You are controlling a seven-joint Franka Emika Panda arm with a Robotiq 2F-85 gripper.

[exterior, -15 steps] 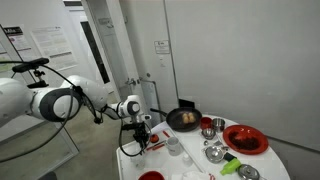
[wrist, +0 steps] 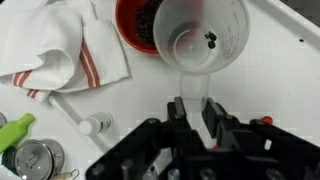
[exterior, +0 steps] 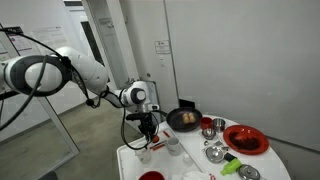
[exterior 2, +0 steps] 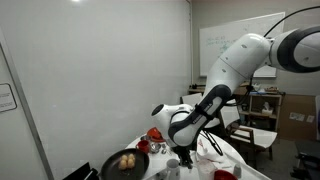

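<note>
A clear, whitish cup [wrist: 205,38] fills the upper middle of the wrist view, a small dark speck showing inside it. Its near end, a pale tab-like part, reaches down between the fingertips of my gripper, which is shut on it. From exterior view 1, the gripper [exterior: 149,142] hangs low over the left part of the table, with the cup [exterior: 145,156] just below. Exterior view 2 shows the gripper [exterior 2: 188,158] near the table front; the fingers' grip is too small to make out there.
A red bowl [wrist: 128,24] with dark grains sits right beside the cup. White cloth with red stripes [wrist: 103,62] and a small white bottle [wrist: 90,126] lie to its left. Farther off are a black pan [exterior: 184,121], a red plate [exterior: 258,142] and a green-handled item [exterior: 231,166].
The arm has risen a little and shifted slightly right in exterior view 1. Other table items look unmoved.
</note>
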